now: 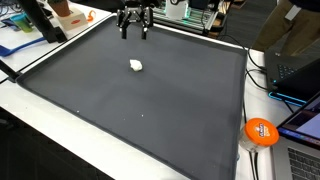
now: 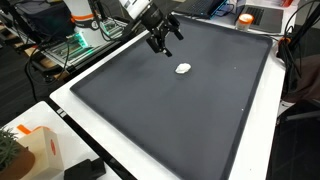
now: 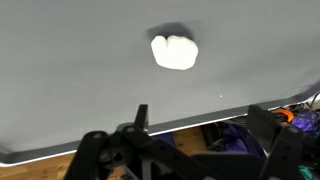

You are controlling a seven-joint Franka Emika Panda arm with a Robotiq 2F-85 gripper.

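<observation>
A small white lumpy object (image 1: 135, 65) lies alone on the dark grey board (image 1: 150, 110), toward the arm's side. In exterior view 2, the white object (image 2: 182, 69) is a little right of my gripper (image 2: 168, 45), which hangs above the board without touching it. Seen from the wrist, the white object (image 3: 174, 52) is above centre, clear of the fingers. My gripper is open, its two dark fingertips wide apart with the board's edge and the floor and clutter past it between them. In exterior view 1 the gripper (image 1: 133, 35) is at the board's far edge.
An orange-lidded container (image 1: 261, 132) stands off the board's right side, near a laptop (image 1: 300, 130). A potted plant (image 2: 12, 155) is at the near left in exterior view 2. Most of the board is clear.
</observation>
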